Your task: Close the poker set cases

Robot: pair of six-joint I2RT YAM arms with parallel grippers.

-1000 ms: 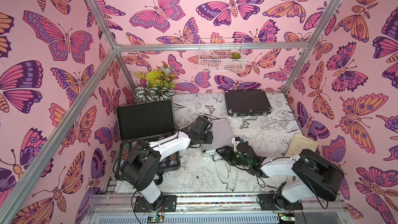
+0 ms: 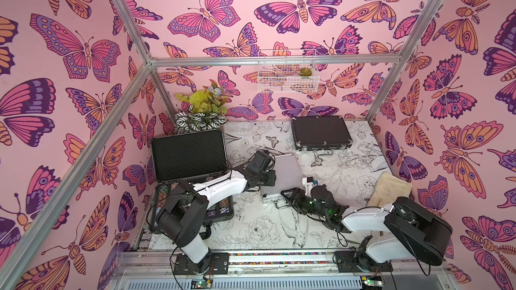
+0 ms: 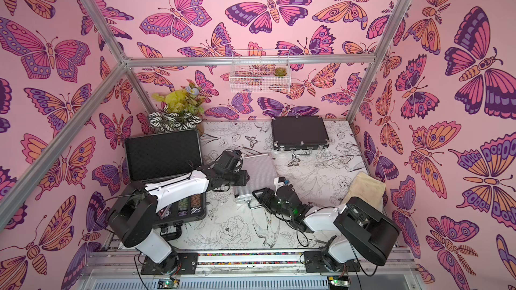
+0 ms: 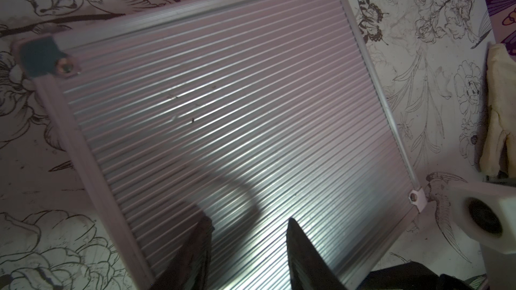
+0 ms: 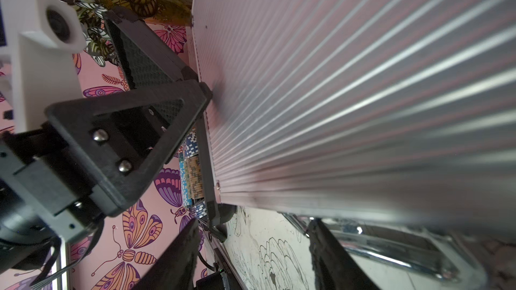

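The silver ribbed case (image 4: pixel 236 123) lies shut on the table's middle, with its handle (image 5: pixel 387 247) toward the front. Over its lid stands my left gripper, part open, nothing between its fingers. My right gripper is low by the front edge, also part open and empty; I cannot tell whether it touches the case. At the left a black case (image 2: pixel 188 155) stands with its lid raised, chips (image 3: pixel 185 204) showing inside, partly covered by my left arm. Another black case (image 2: pixel 321 132) sits shut at the back right.
A pair of tan gloves (image 2: pixel 389 189) lies at the right. Behind the open black case is a potted plant (image 2: pixel 201 112), and a white wire basket (image 2: pixel 287 83) hangs on the back wall. Bare table shows between the silver case and the gloves.
My right arm has shifted slightly to the right, its gripper staying by the silver case's front. The left arm and the cases look unmoved.
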